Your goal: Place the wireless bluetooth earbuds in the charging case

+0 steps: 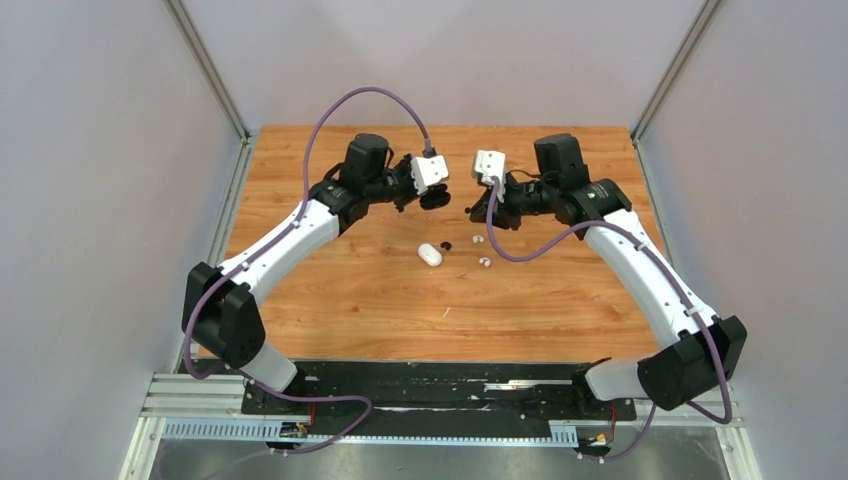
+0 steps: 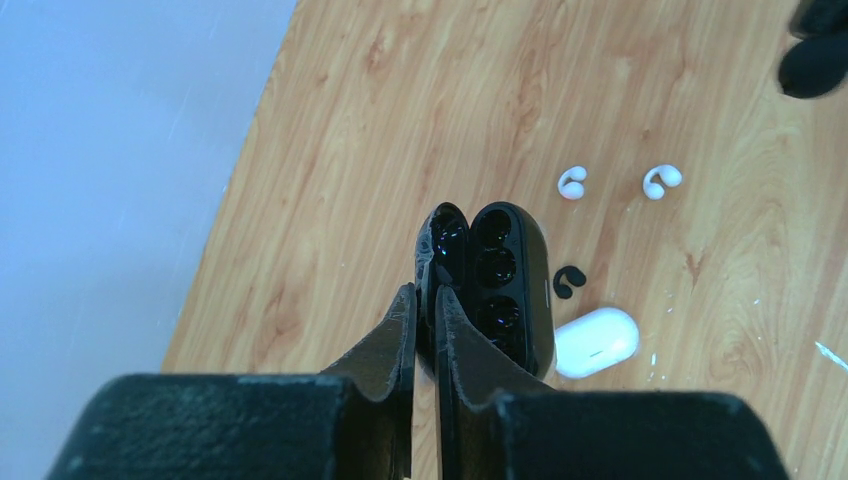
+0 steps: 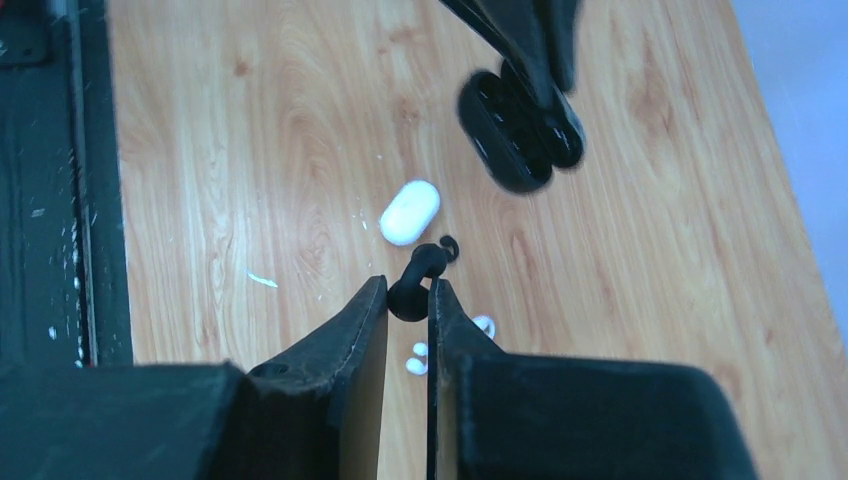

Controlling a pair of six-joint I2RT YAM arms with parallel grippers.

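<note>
A black charging case [image 2: 515, 290] is held with its lid open and its hollows facing up, and my left gripper is shut on it. Its hollows look empty in the left wrist view. Between the fingertips of my right gripper is a black earbud [image 3: 428, 262], the round end low and the other end sticking up. From above, the right gripper [image 1: 474, 213] is a short way right of the case [image 1: 435, 198], apart from it. Another black earbud [image 2: 568, 281] lies on the table below.
On the wooden table, a closed white case [image 2: 597, 342] lies close to the loose black earbud. Two white earbuds, one near [image 2: 572, 183] and one farther right [image 2: 661, 181], lie apart from it. The table's front half is mostly clear.
</note>
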